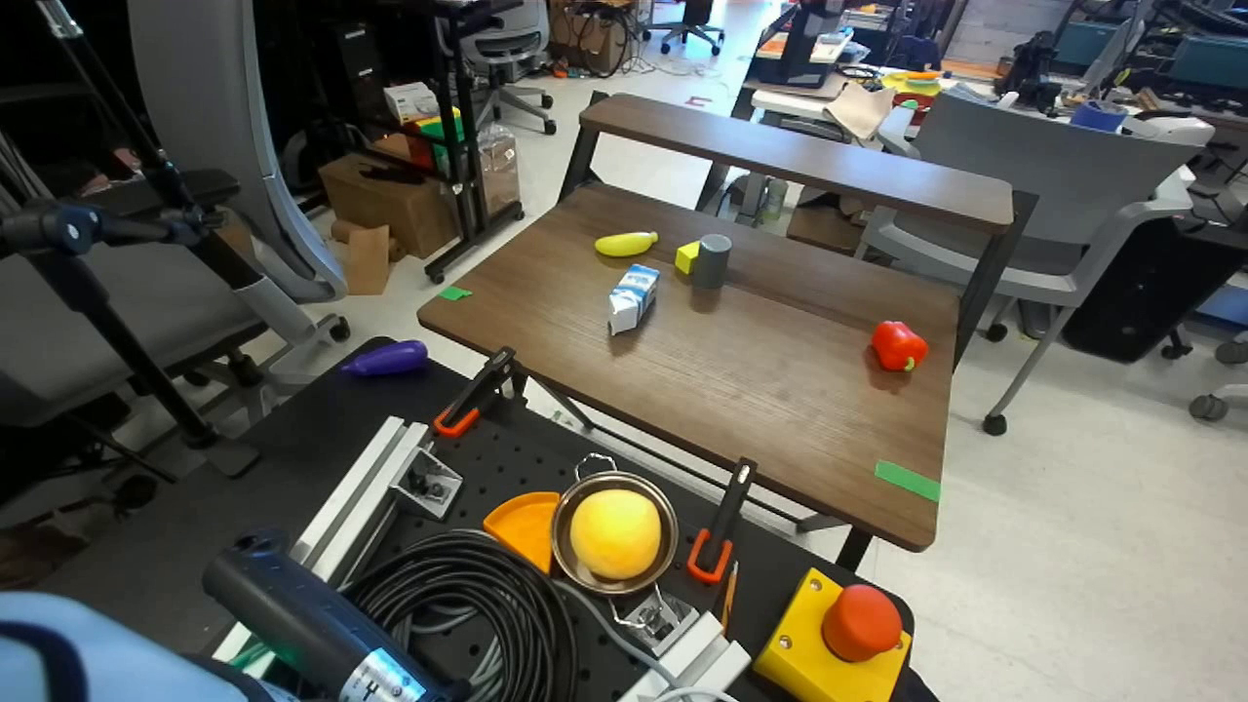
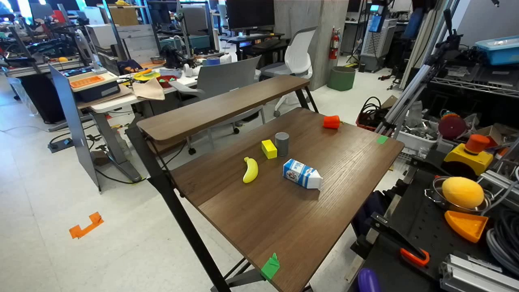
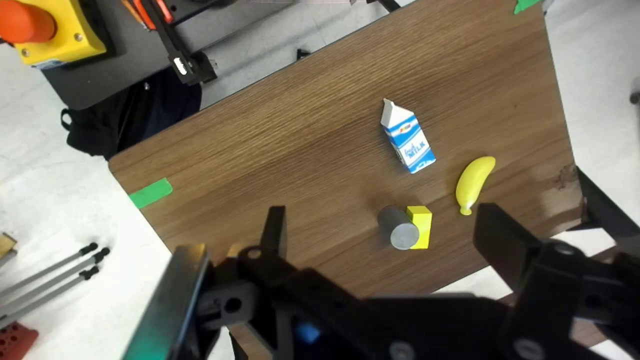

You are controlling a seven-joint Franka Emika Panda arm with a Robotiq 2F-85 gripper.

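In the wrist view my gripper is open, its two black fingers wide apart with nothing held between them. It looks down on the brown table point(image 1: 772, 386) from above. A grey cylinder point(image 1: 711, 261) stands upright close beside a yellow block point(image 2: 269, 149). The yellow banana point(image 3: 474, 183) and a blue-and-white milk carton point(image 3: 409, 137) both lie nearby, the carton on its side. At the table's other end rests a red pepper point(image 1: 898, 346), which I cannot make out in the wrist view.
A raised shelf point(image 2: 219, 109) runs along one long side of the table. On the black bench are a metal pot point(image 1: 670, 540) holding a yellow ball point(image 1: 615, 533), an orange wedge point(image 1: 523, 526), a purple object point(image 1: 388, 358) and clamps. Much of the tabletop is bare.
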